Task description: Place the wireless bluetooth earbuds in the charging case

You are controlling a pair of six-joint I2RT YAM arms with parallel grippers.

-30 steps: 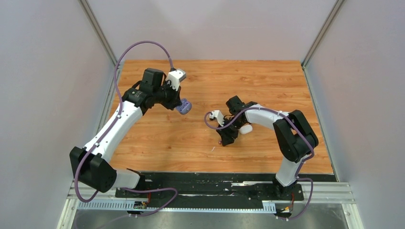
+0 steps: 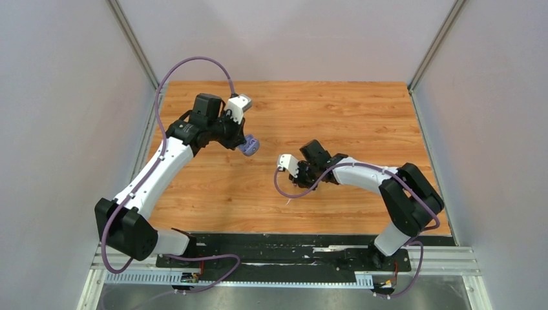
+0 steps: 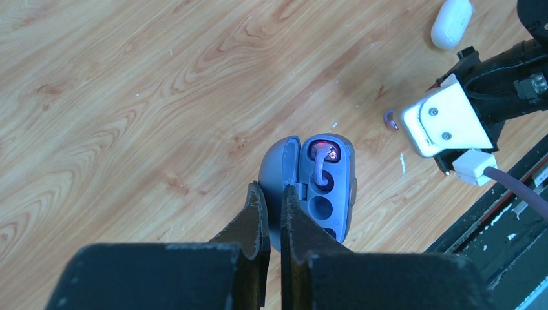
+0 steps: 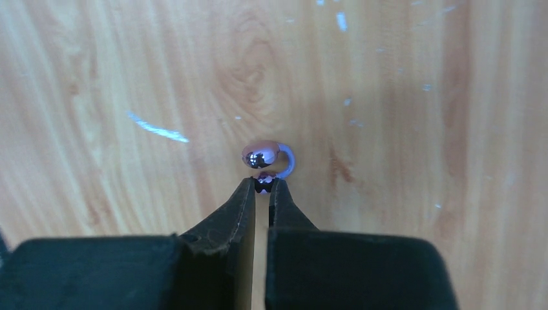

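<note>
A purple-blue charging case (image 2: 249, 145) is up in front of my left gripper, which is shut on its raised lid (image 3: 280, 161). The case's open base (image 3: 321, 207) faces the left wrist camera. One clip-shaped earbud (image 3: 320, 166) sits in the upper part of it; the lower round hollow is empty. Over the table at the right, my right gripper is shut on one end of a second C-shaped earbud (image 4: 287, 161). That earbud's shiny rounded end (image 4: 261, 155) sticks out beyond the fingertips.
A white oval case (image 3: 452, 23) lies on the table near the right arm. Short pale marks (image 4: 158, 129) show on the wooden tabletop (image 2: 310, 106). Between the two grippers the table is clear, with wide free room behind them.
The right arm has drawn its hand a little nearer and changed its tilt; its forearm has shifted rightward and now covers the white oval case from above. The left arm and charging case stay still.
</note>
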